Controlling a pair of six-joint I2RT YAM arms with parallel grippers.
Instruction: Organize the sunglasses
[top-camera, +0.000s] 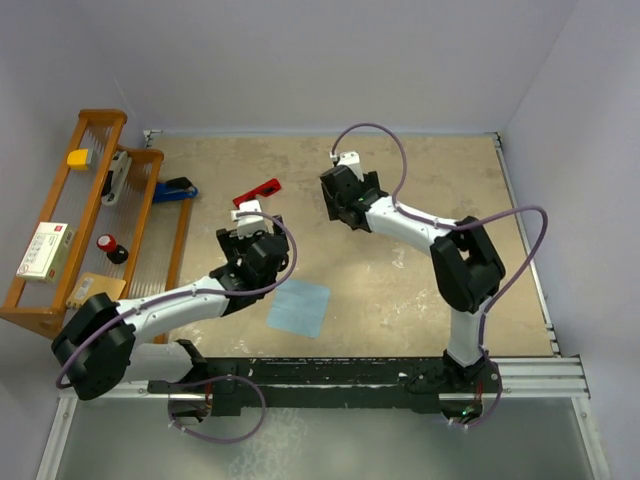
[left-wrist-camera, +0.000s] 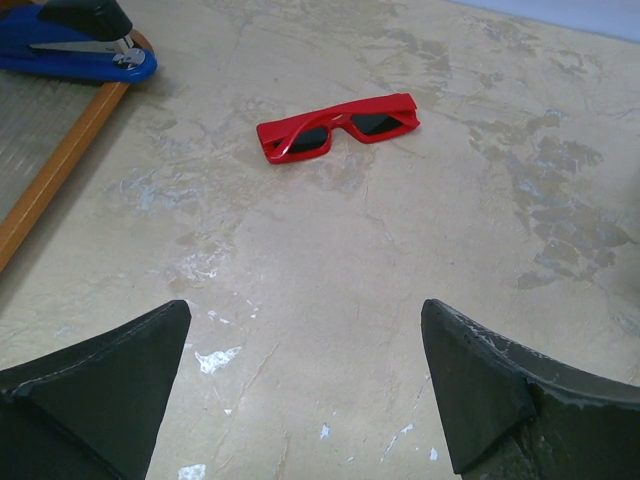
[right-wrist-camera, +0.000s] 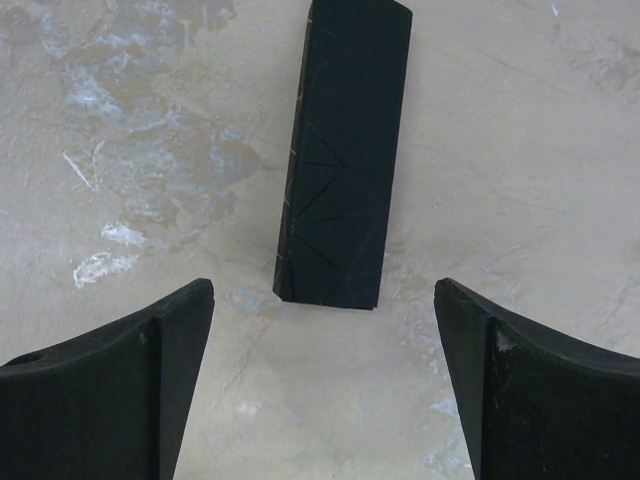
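Red sunglasses (left-wrist-camera: 340, 125) with dark lenses lie folded on the table, ahead of my left gripper. That gripper stands open, with bare tabletop between its fingers. In the top view the sunglasses (top-camera: 257, 192) lie just beyond it. A long black case (right-wrist-camera: 345, 150) lies on the table in the right wrist view. My right gripper is parted above its near end, one finger to each side and apart from it. From the top, the right gripper (top-camera: 350, 192) hides the case. A light blue cloth (top-camera: 298, 307) lies flat near the front.
At the left a wooden rack (top-camera: 150, 215) holds a blue stapler (top-camera: 176, 190), a red-and-black item (top-camera: 112, 248), a box (top-camera: 46, 250) and a yellow item (top-camera: 80, 159). Clear table (top-camera: 450, 175) lies to the right.
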